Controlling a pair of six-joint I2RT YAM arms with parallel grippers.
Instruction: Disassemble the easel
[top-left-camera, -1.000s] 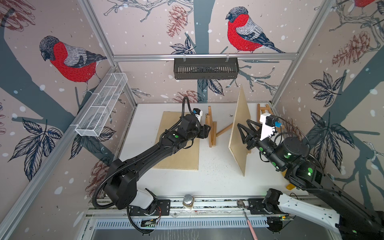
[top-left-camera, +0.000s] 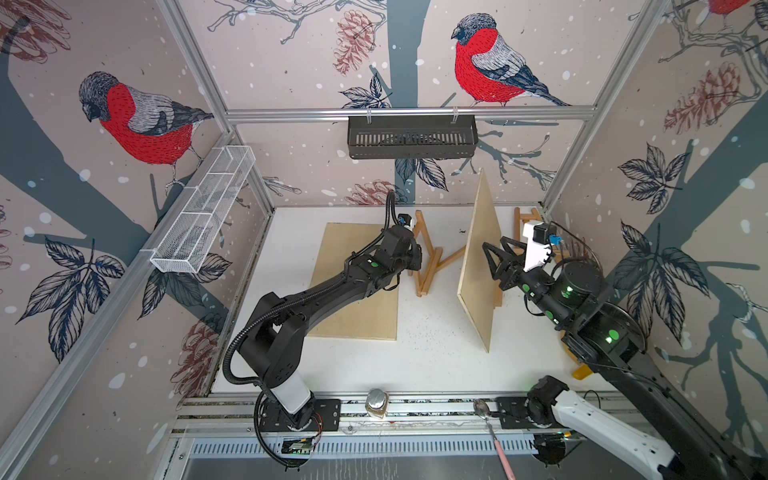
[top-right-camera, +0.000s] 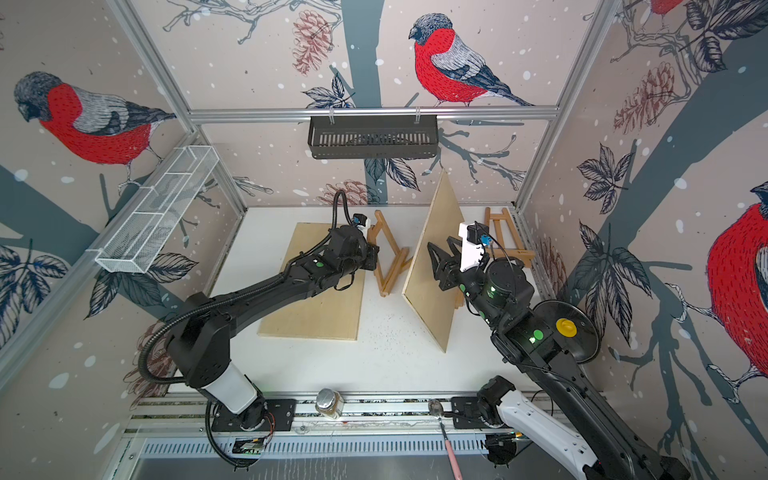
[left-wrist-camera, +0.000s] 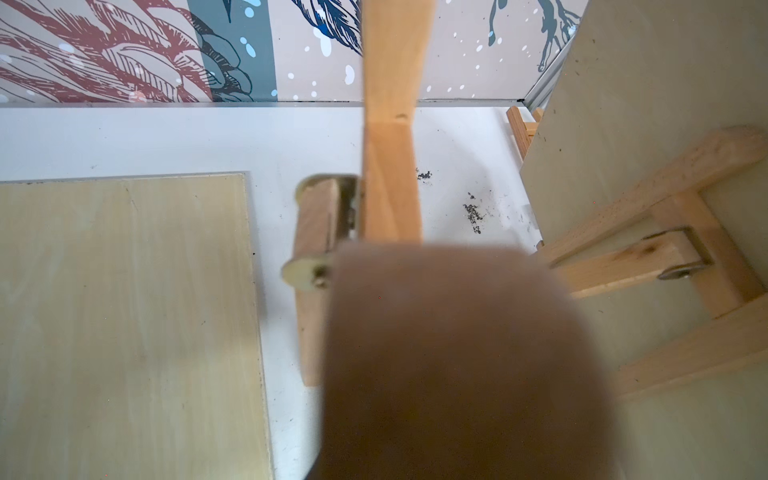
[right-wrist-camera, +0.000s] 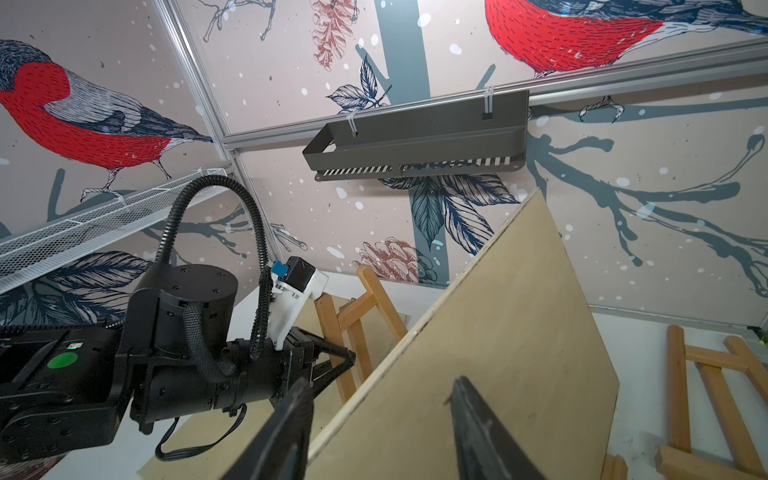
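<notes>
A plywood board (top-left-camera: 478, 272) stands tilted upright with a wooden easel frame (left-wrist-camera: 720, 256) against its back. My left gripper (top-right-camera: 370, 257) is shut on a wooden easel leg (left-wrist-camera: 388, 176) beside that board; a metal hinge (left-wrist-camera: 304, 272) shows at the leg, and a blurred shape fills the near view. My right gripper stands open, facing the standing board's front edge from the right, with nothing seen between its fingers.
A second board (left-wrist-camera: 120, 320) lies flat on the white table (top-left-camera: 432, 368). More wooden frames (right-wrist-camera: 678, 384) rest at the back right. A dark basket (top-left-camera: 412, 136) and white mesh shelf (top-left-camera: 200, 208) hang on the walls.
My left gripper has moved right and up onto the easel leg, whose pieces have spread apart and tilted. My right gripper has drawn slightly right; the standing board looks unmoved.
</notes>
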